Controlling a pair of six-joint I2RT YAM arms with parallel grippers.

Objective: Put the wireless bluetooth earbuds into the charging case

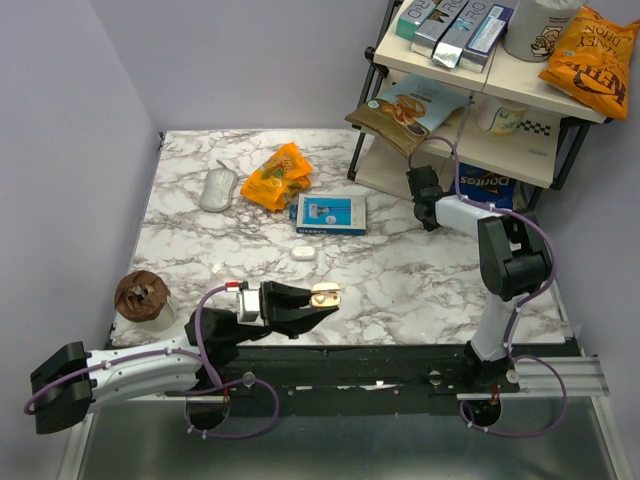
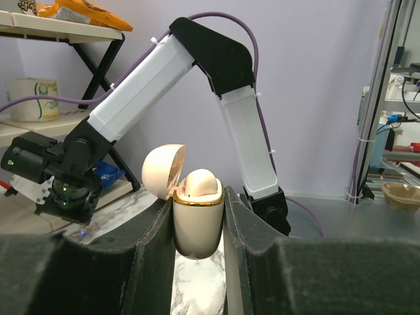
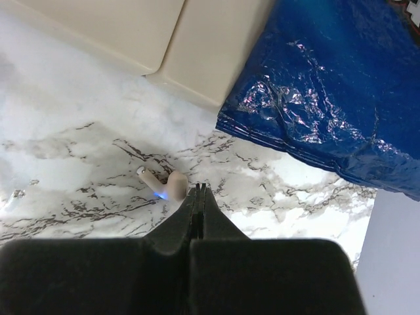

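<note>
Between the fingers of my left gripper the cream charging case (image 2: pixel 197 230) is held upright, its lid (image 2: pixel 163 170) swung open. One rounded earbud top (image 2: pixel 200 184) shows in the case; the other slot is hard to make out. In the right wrist view a loose cream earbud (image 3: pixel 176 186) with a small blue light lies on the marble table. My right gripper is shut with nothing between its fingertips, and the earbud is just to their left. From the top view that earbud is hidden under the right arm.
A blue chip bag (image 3: pixel 315 98) and the beige bottom shelf (image 3: pixel 197 59) lie close beyond the right gripper. A blue box (image 1: pixel 331 215), a white case-like item (image 1: pixel 303 254) and an orange bag (image 1: pixel 277 178) sit on the table. Its front middle is taken up by my left gripper with the open case.
</note>
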